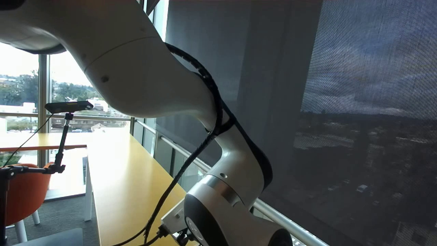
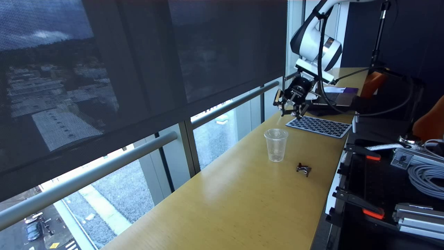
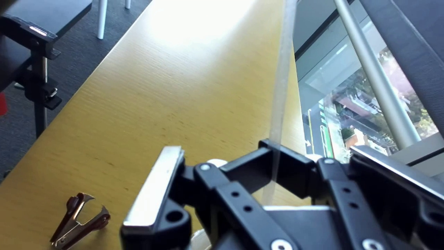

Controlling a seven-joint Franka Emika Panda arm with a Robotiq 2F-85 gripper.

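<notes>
My gripper is shut in the wrist view, its black fingers meeting with a thin, clear strip like a straw held between them. The faint pale strip crosses them; what it is, I cannot tell. In exterior view 2 the gripper hangs tilted above the table, higher in the picture than a clear plastic cup. That cup stands upright on the wood, apart from the gripper. A dark staple remover lies to the cup's right; in the wrist view the staple remover is at lower left. Exterior view 1 leaves the fingers out.
Behind the cup lies a grey perforated tray, with a laptop farther back. A metal rail and window run along one side of the table. Its front half is clear. Clamps and cables crowd the dark surface on the right.
</notes>
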